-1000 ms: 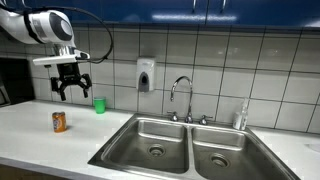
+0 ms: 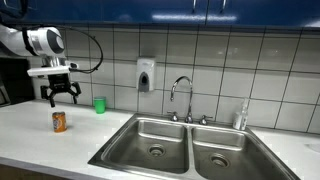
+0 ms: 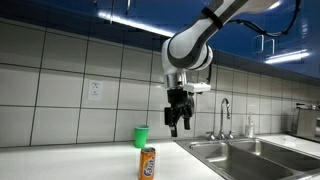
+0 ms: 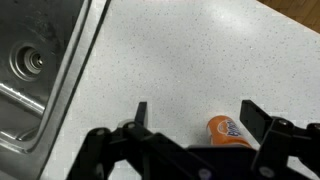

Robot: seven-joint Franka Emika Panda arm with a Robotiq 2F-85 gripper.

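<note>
An orange can (image 2: 59,122) stands upright on the white counter at the left in the first exterior view. Its orange body (image 4: 226,130) shows at the bottom of the wrist view, partly covered by my hand. Above the counter hangs my gripper (image 2: 61,98), pointing down, higher than the can and apart from it. In the second exterior view the gripper (image 3: 180,130) is to the right of the can (image 3: 147,162). Its fingers (image 4: 140,113) stand wide apart with nothing held between them. A green cup (image 3: 141,136) rests farther back on the counter, near the tiled wall.
The double steel sink (image 2: 186,150) with its tap (image 2: 182,88) takes up the counter to the right. A soap bottle (image 2: 241,117) stands behind it and a dispenser (image 2: 146,75) hangs on the wall. Bare counter lies between can and sink.
My gripper has moved left and lower in the first exterior view, coming closer above the can. The can and the green cup have stayed in place.
</note>
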